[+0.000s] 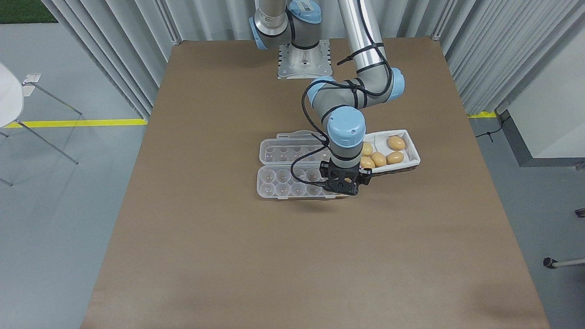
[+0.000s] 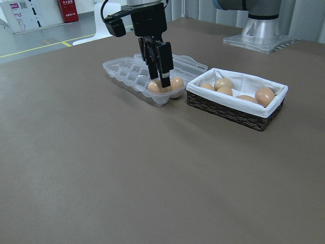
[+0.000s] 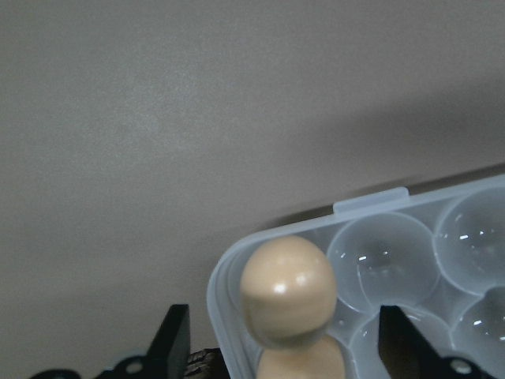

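Observation:
A clear plastic egg carton (image 1: 267, 186) lies open with its lid behind it. In the wrist view an egg (image 3: 287, 288) sits at the carton's end corner, with a second egg (image 3: 301, 365) beside it; both also show in the left view. My gripper hangs over that corner, open, one finger either side of the eggs; nothing shows held. In the front view the arm hides this end of the carton. A dark wicker basket (image 2: 223, 109) with white lining holds several eggs (image 1: 395, 157), right beside the carton.
The arm's base plate (image 1: 302, 71) stands at the back of the brown table (image 1: 247, 257). The table is clear in front and to both sides of the carton and basket.

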